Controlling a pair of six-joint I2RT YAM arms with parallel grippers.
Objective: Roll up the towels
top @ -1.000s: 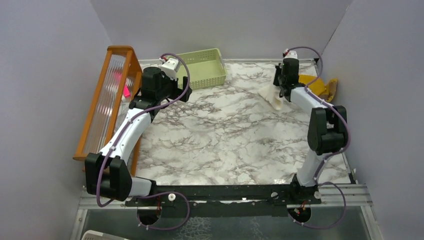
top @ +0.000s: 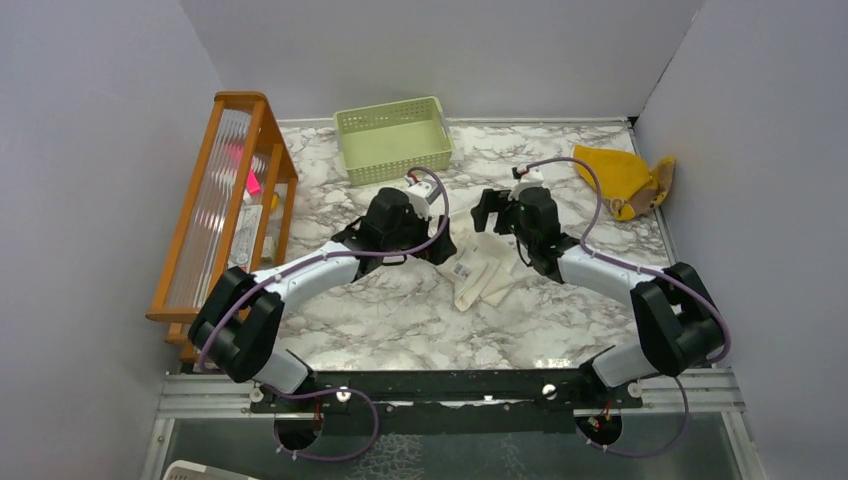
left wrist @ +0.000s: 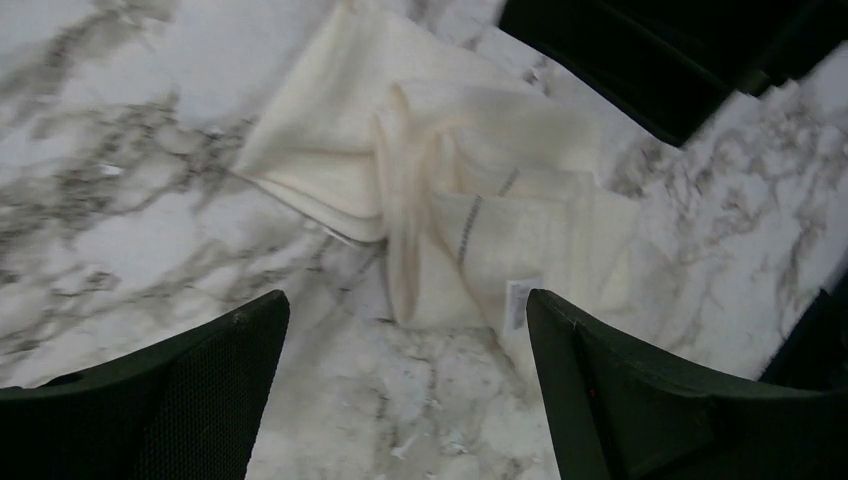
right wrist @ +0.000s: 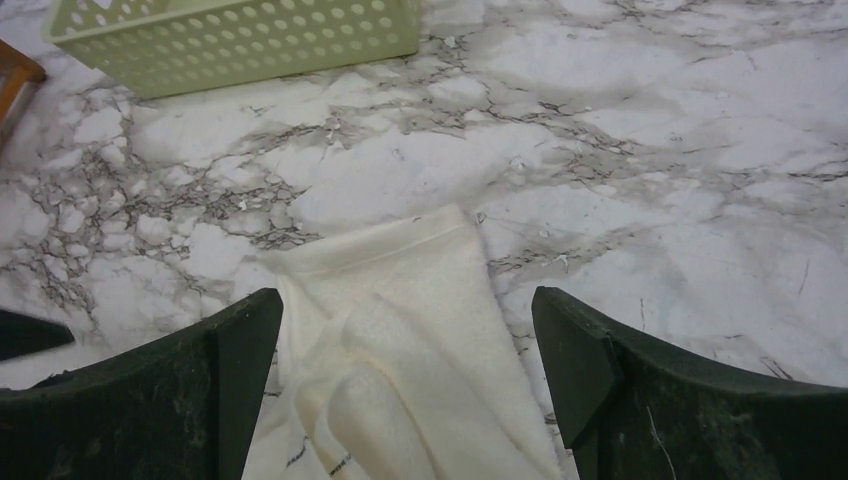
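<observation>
A cream-white towel (top: 476,273) lies crumpled and folded over itself on the marble table, between my two grippers. My left gripper (top: 443,236) is at its left side, above the cloth; in the left wrist view the fingers (left wrist: 190,400) stand wide apart and the towel (left wrist: 500,220) lies beyond them, free. My right gripper (top: 487,207) is over the towel's far side. In the right wrist view its fingers (right wrist: 640,400) are spread, with the loose towel (right wrist: 400,350) below between them.
A green basket (top: 385,168) stands empty at the back. A yellow cloth bag (top: 610,172) lies at the back right. Along the left edge is a wooden rack (top: 190,240) with clear ribbed panels. The front of the table is clear.
The right arm carried the hanging towel from the back right to the table's middle, and the towel now lies released. My left arm swung from the basket's side to the towel.
</observation>
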